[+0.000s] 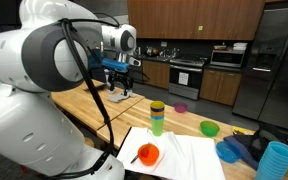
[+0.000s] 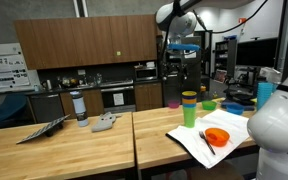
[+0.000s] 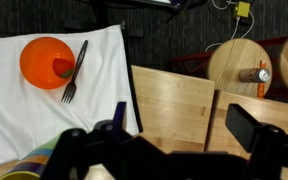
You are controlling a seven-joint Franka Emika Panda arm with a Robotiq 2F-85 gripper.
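My gripper stands open above the wooden table, its dark fingers wide apart and nothing between them. In the wrist view, an orange bowl (image 3: 40,52) holding a small red item (image 3: 63,68) lies to the left on a white cloth (image 3: 102,75). A dark fork (image 3: 75,72) rests on that cloth beside the bowl. Upright at the cloth's edge is a stack of yellow, blue and green cups (image 1: 157,118), partly cut off in the wrist view. From the second exterior view, the gripper (image 2: 180,66) hangs well above the tabletop.
Past the cloth sit a green bowl (image 1: 209,128), a pink bowl (image 1: 180,107), a blue bowl (image 1: 228,152) and a tall blue cup (image 1: 275,161). A silver canister (image 2: 79,106) and a dark rack (image 2: 46,116) are on the far table. Bare wood (image 2: 94,150) lies between.
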